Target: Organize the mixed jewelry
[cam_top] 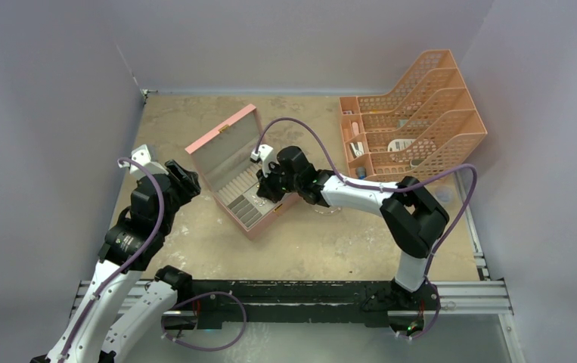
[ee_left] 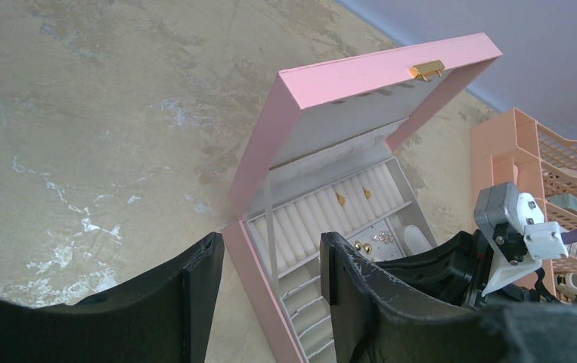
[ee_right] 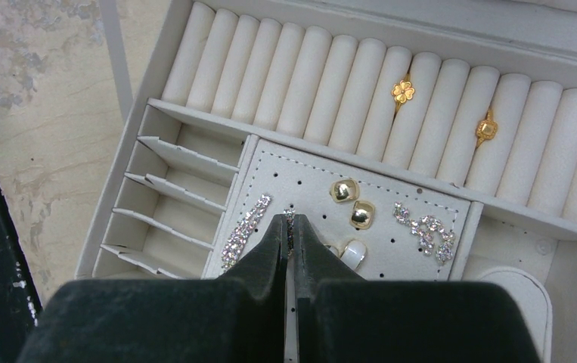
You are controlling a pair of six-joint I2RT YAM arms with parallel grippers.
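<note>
An open pink jewelry box (cam_top: 221, 155) holds gold rings (ee_right: 403, 91) in the ring rolls, two square gold earrings (ee_right: 361, 214), a sparkly strip (ee_right: 243, 233) and a sparkly chain (ee_right: 442, 246) on the centre pad. My right gripper is shut over the pad, its tips at a small sparkly piece; whether that is between them or beneath is unclear. A white-faced piece (ee_right: 353, 255) lies beside them. My left gripper hangs open left of the box, nothing visible between its fingers.
An orange organizer (cam_top: 414, 144) with small items stands at the back right. A faint strand lies on the table right of the box, under my right arm. The table left of and in front of the box is mostly clear.
</note>
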